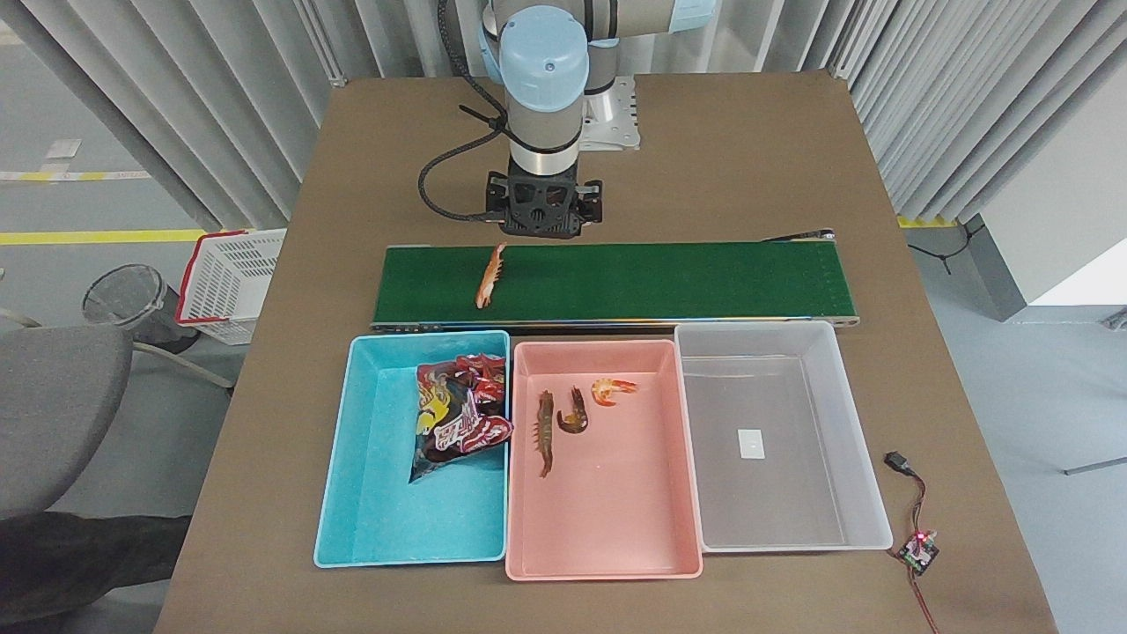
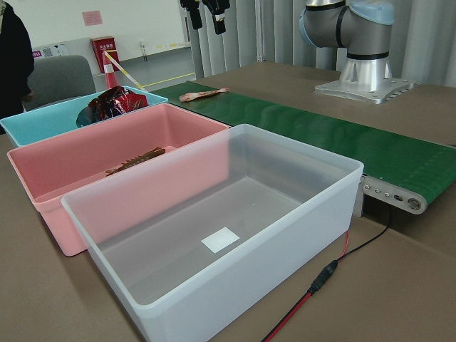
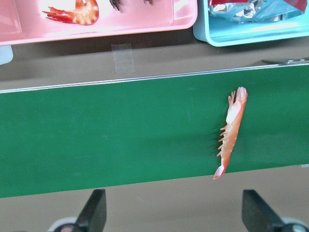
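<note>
A pale orange shrimp [image 1: 490,276] [image 2: 203,95] [image 3: 231,131] lies on the green conveyor belt [image 1: 666,280] [image 3: 106,140], near its left part in the front view. My gripper is open above the belt's far side, its two fingers wide apart with nothing between them. Inside the pink bin [image 1: 602,512] are a long brown shrimp [image 1: 544,433], a dark curled shrimp [image 1: 572,416] and an orange curled shrimp [image 1: 613,390].
A cyan bin [image 1: 370,512] holds a dark red snack bag [image 1: 460,412]. A translucent bin [image 1: 782,486] with a white label stands at the right. A small circuit board with wires [image 1: 917,551] lies beside it. The table behind the belt is mostly clear.
</note>
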